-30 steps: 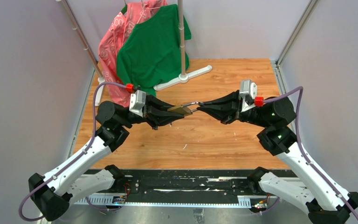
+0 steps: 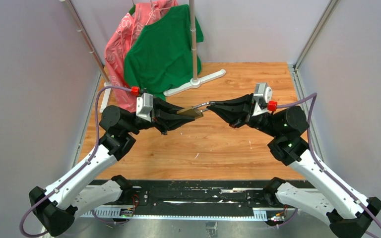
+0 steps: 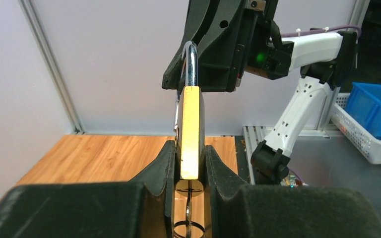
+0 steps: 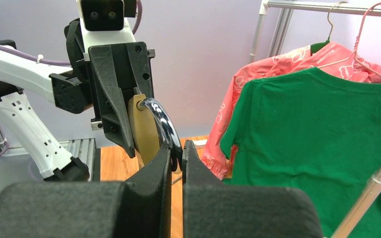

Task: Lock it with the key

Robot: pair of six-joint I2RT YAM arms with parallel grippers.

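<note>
A brass padlock (image 2: 192, 112) hangs in the air above the table, held from both sides. My left gripper is shut on its brass body (image 3: 190, 134). My right gripper is shut on the steel shackle (image 4: 162, 121), which arches out of the body toward it. A key with a ring (image 3: 188, 228) hangs under the body in the left wrist view, between the left fingers. In the top view the left gripper (image 2: 193, 114) and right gripper (image 2: 210, 105) face each other. Whether the shackle is fully seated in the body cannot be told.
A rack with a green shirt (image 2: 163, 52) and a pink garment (image 2: 118, 54) stands at the back left, its white foot (image 2: 198, 82) on the table. The wooden table (image 2: 218, 153) is bare below the arms. A blue bin (image 3: 372, 109) lies off to the side.
Both grippers and the padlock between them have shifted and tilted slightly. Each has kept its hold on the padlock.
</note>
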